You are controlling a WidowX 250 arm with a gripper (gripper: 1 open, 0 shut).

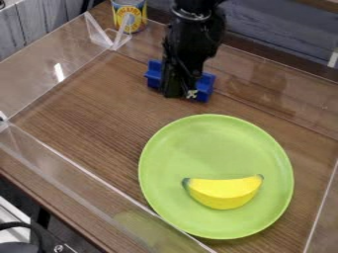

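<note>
The black robot gripper [177,81] hangs from the top centre over a blue object [201,87], partly hiding it; its fingers look close together, with nothing clearly between them. A yellow banana [222,193] lies on a green plate [185,148] in the front right of the wooden surface.
A can with a yellow and blue label [128,15] stands at the back left. Clear plastic walls [40,79] edge the left side. The wooden surface [93,119] left of the plate is free.
</note>
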